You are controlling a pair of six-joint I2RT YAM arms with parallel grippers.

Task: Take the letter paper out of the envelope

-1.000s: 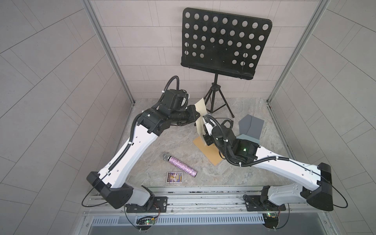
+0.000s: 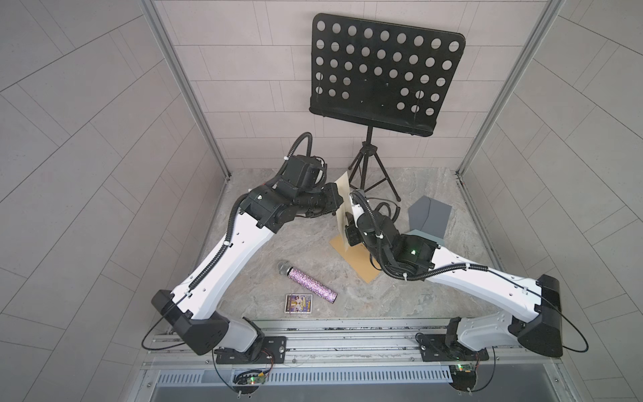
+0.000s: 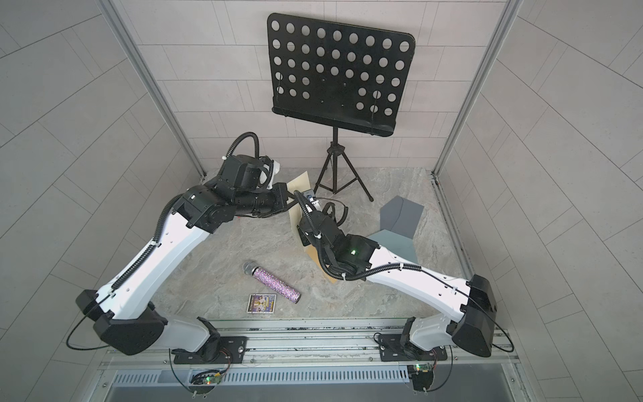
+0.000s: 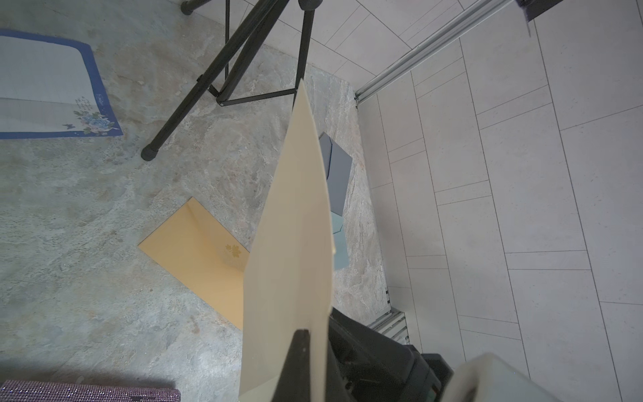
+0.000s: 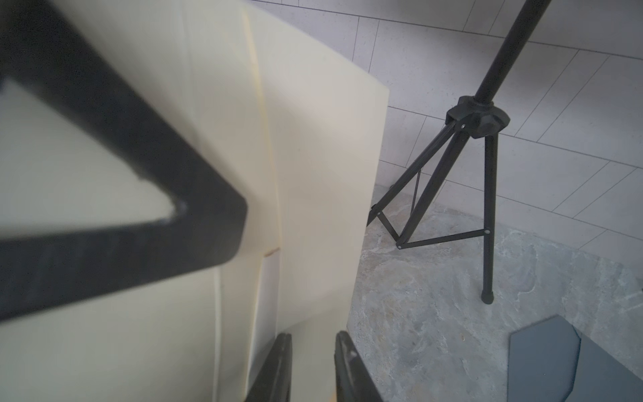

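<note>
A cream envelope (image 2: 342, 191) stands upright between my two arms. My left gripper is shut on it, its dark fingers pressing the sheet from both sides. In the right wrist view the left gripper's black finger (image 5: 207, 221) lies across the envelope's face. A pale, narrow strip (image 5: 266, 294) shows along the envelope's slit; whether it is letter paper I cannot tell. My right gripper is part open at the lower part of the envelope, its fingertips apart with the cream sheet (image 5: 314, 254) showing between and above them.
On the floor lie an orange envelope (image 4: 194, 248), a blue-bordered sheet (image 4: 47, 87), grey-blue envelopes (image 2: 428, 215), a glittery pink microphone (image 2: 311, 284) and a small card (image 2: 298, 303). Behind stands a black music stand (image 2: 385, 73) with tripod legs. The front right floor is clear.
The right arm came in leftward. My left gripper has stayed nearly still; the envelope has turned more edge-on.
</note>
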